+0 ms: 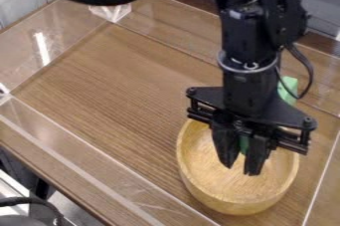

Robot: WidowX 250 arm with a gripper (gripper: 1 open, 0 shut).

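My gripper is a black arm end that hangs over a pale wooden bowl at the lower right. Its fingertips reach down inside the bowl and are shut, with a green item between them, mostly hidden by the gripper. A green object shows behind the wrist at the right.
The wooden table is mostly clear on the left and at the back. A white clear stand is at the back left. Cables run along the top, and the table's edge lies at the lower left.
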